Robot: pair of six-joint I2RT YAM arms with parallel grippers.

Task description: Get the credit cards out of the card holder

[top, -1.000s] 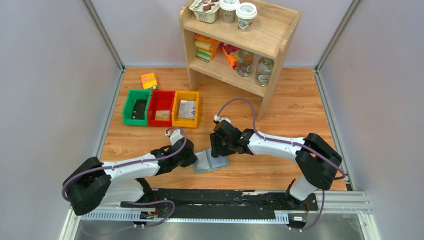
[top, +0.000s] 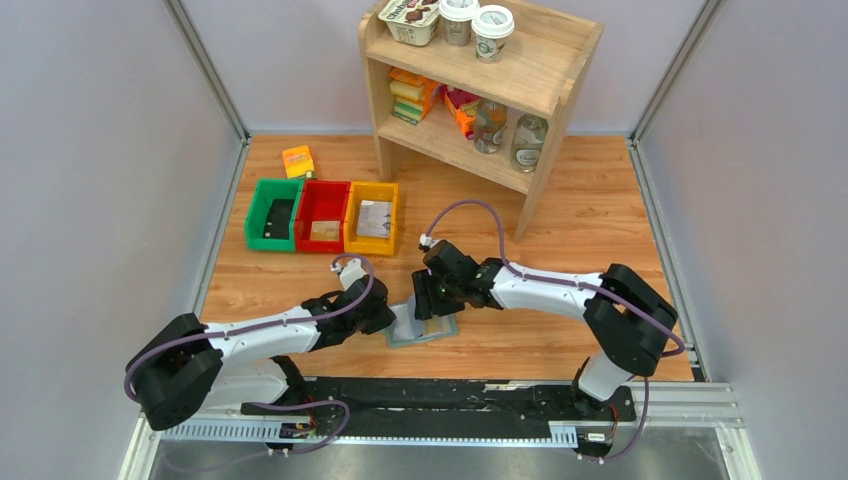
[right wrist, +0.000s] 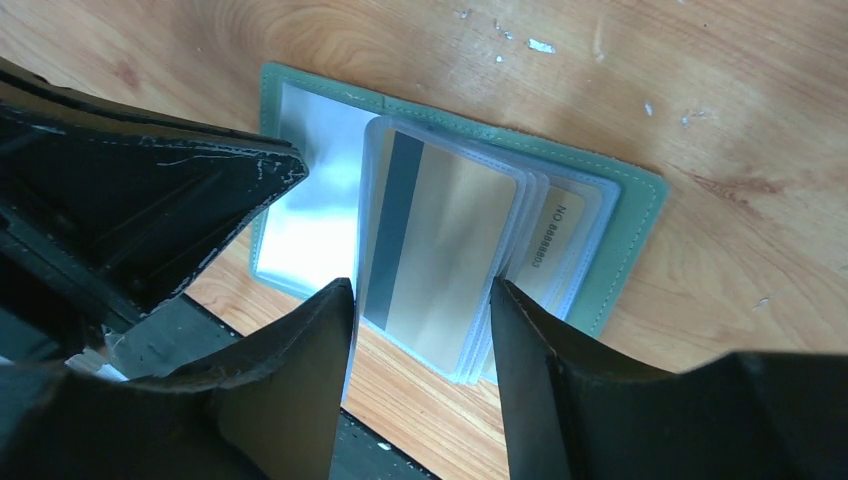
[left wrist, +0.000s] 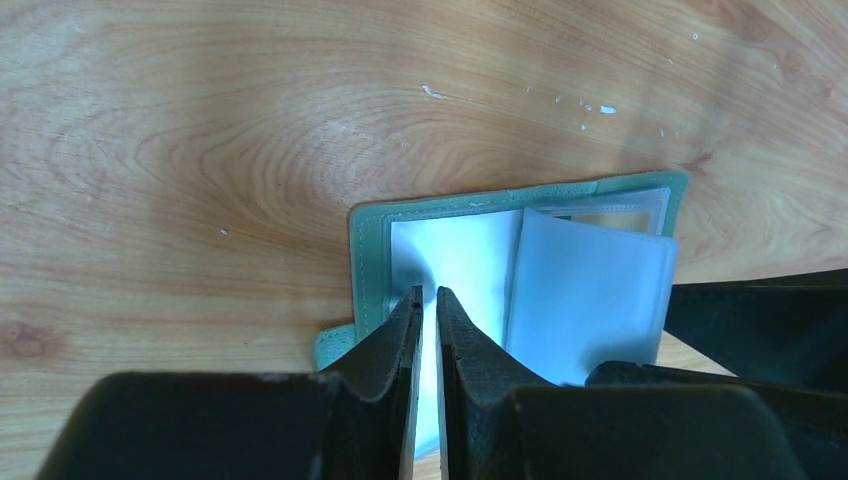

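Observation:
The open teal card holder [top: 400, 337] lies on the wooden table between both grippers, with clear sleeves and cards [right wrist: 440, 255], one with a magnetic stripe, one numbered. My right gripper is over it, fingers part open around the sleeves, a clear sleeve edge upright by the left fingertip; whether it is gripped is unclear. My left gripper hovers over the holder's white side, fingertips close together with a narrow gap and nothing visible held.
Green, red [top: 322, 200] and yellow bins stand behind, with a small orange box beside them. A wooden shelf [top: 480, 70] with cups, packets and bottles stands at the back. Bare table surrounds the holder.
My right gripper has shifted slightly left, and more of the holder's contents shows beside it in the top view. The left arm looks unchanged.

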